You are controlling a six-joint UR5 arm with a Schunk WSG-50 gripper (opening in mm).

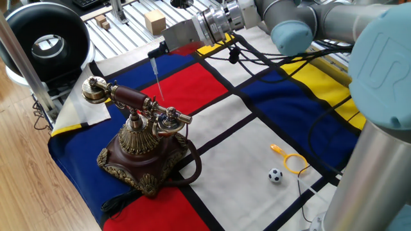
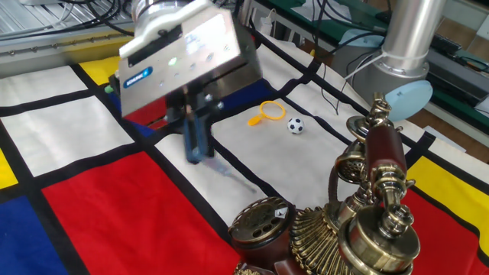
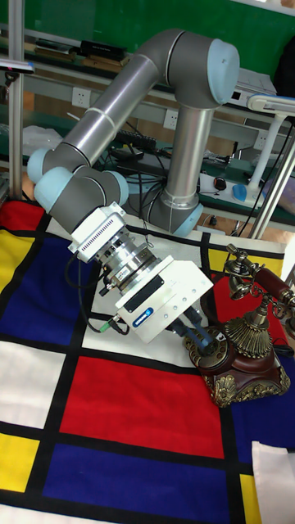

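Observation:
A thin tool with a pale handle (image 1: pixel 154 66) and a slender metal shaft hangs from my gripper (image 1: pixel 153 56), which is shut on the handle end. In exterior view 1 its tip points down, behind the telephone's handset as seen there. The ornate brown and gold telephone (image 1: pixel 137 141) stands upright on the cloth, handset across its cradle. Seen in exterior view 2, the gripper (image 2: pixel 200 156) is left of the telephone's dial (image 2: pixel 261 221), and the tool (image 2: pixel 229 173) slants down to the right, blurred. Exterior view 3 shows the fingers (image 3: pixel 199 336) in front of the telephone (image 3: pixel 249 336), hiding the tool.
A small football (image 1: pixel 275 175) and a yellow ring with a handle (image 1: pixel 295 163) lie on a white patch of the coloured cloth. Wooden blocks (image 1: pixel 155 22) sit on the slatted surface behind. Black cables (image 1: pixel 270 58) hang under the arm. Much of the cloth is clear.

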